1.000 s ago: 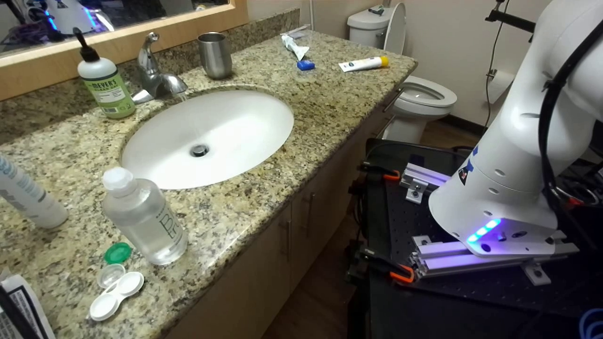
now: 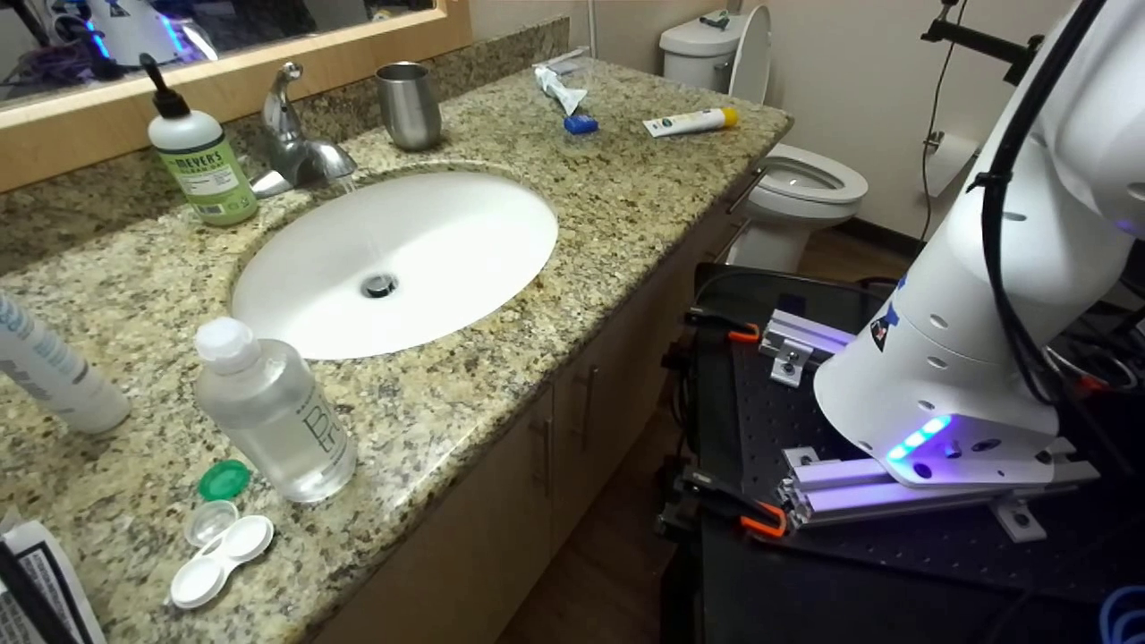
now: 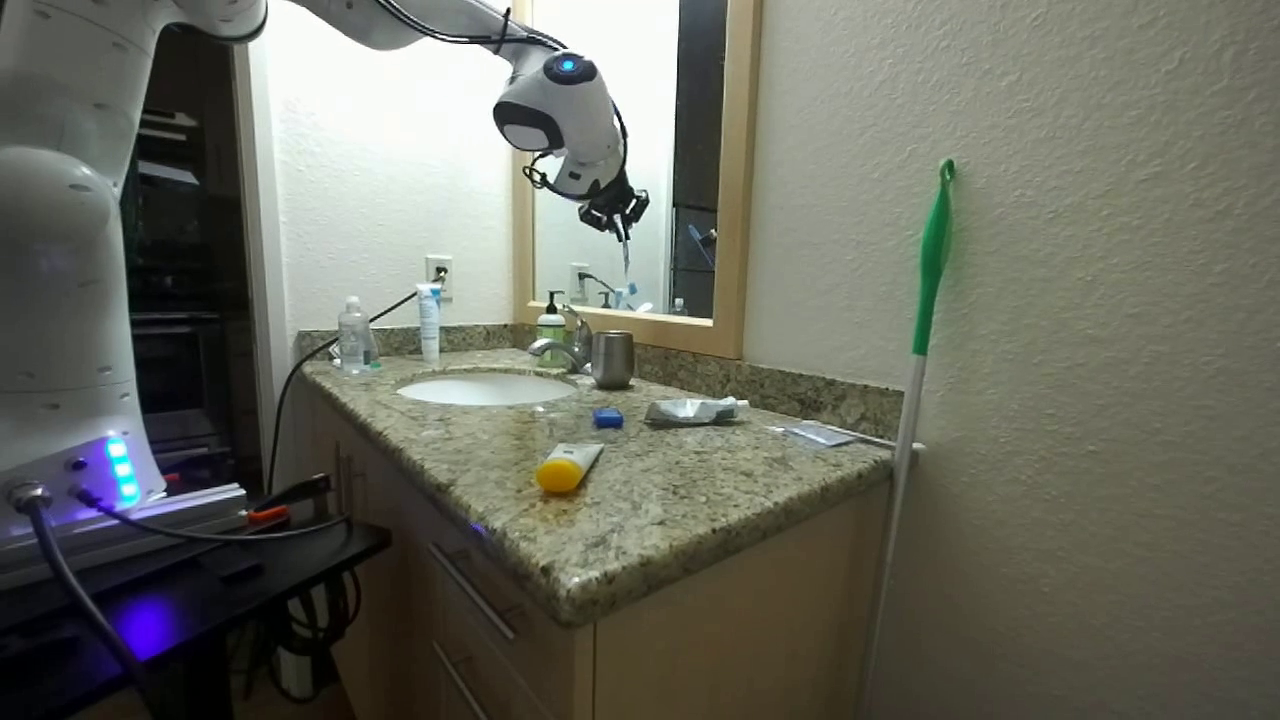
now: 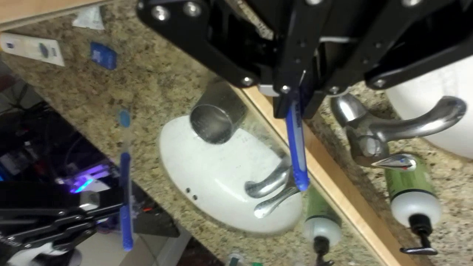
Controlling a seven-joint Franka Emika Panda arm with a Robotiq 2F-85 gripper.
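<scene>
In the wrist view my gripper is shut on a blue and pale toothbrush (image 4: 298,148), whose handle end hangs down from the fingers. Its mirror reflection appears at the left of that view. From the side, my gripper (image 3: 620,228) hangs high in front of the mirror, well above the counter, and the slim brush (image 3: 625,256) points downward. A steel cup (image 3: 613,359) stands upright on the counter below, right of the faucet (image 3: 573,346). The first exterior view shows the cup (image 2: 409,105) beside the sink (image 2: 472,252); my gripper is outside that picture.
Near the faucet stands a soap bottle (image 2: 199,156). A clear bottle (image 2: 281,413), contact lens case (image 2: 220,560) and white tube (image 2: 59,370) crowd the near end. A blue box (image 2: 580,124) and yellow-capped tube (image 2: 692,122) lie farther along. The mirror frame (image 3: 734,156) rises behind.
In the first exterior view, the arm's upper links have swung slightly and its black cable has shifted left. The objects on the counter have stayed where they were.
</scene>
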